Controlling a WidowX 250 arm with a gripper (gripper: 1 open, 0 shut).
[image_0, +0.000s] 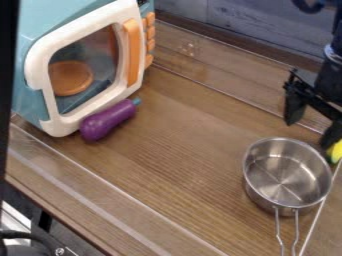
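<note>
My black gripper (310, 102) is at the right edge, partly out of frame, open, above and behind a steel pot (286, 174) with a long handle. A yellow object (335, 151), mostly hidden, lies beside the pot under the gripper at the far right. A purple eggplant (108, 120) lies left of centre on the wooden counter (167, 165).
A toy microwave (54, 110) in light blue and white stands at the upper left, with an orange round item (72, 77) inside. The middle of the counter is clear.
</note>
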